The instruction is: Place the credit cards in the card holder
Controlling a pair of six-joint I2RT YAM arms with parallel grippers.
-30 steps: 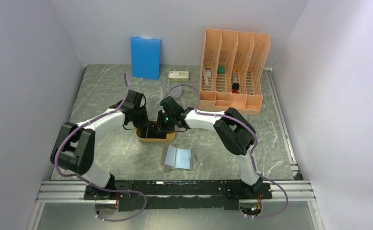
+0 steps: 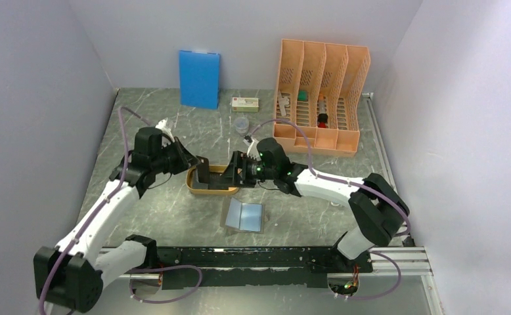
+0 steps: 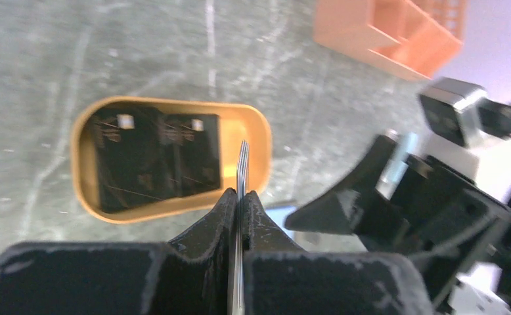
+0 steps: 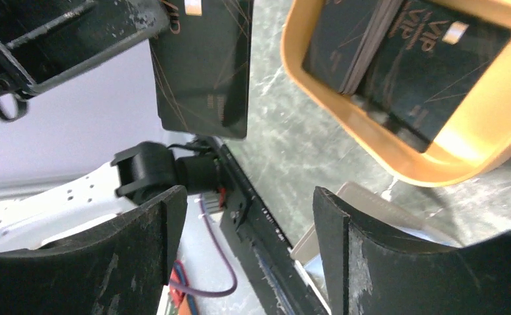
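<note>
A black card is gripped by my left gripper, raised above the orange tray (image 3: pixel 259 141); the left wrist view shows it edge-on between the fingers. In the tray lie more black cards (image 3: pixel 141 157), side by side and partly overlapping. My right gripper stands open near the tray's right end, with nothing between its fingers. Below the tray on the table, in the top view, the card holder (image 2: pixel 245 215) lies spread open with pale blue, clear-looking sleeves.
A large orange rack (image 2: pixel 322 98) with several compartments stands at the back right. Toward the back are a blue folder (image 2: pixel 199 79), a small box (image 2: pixel 245 104) and a clear cup (image 2: pixel 241 124). Table surface right of the card holder is free.
My left gripper has risen out of the tray and shifted slightly left, bringing up a card. The right gripper has moved to the right and up from the tray. Tray and card holder stay put.
</note>
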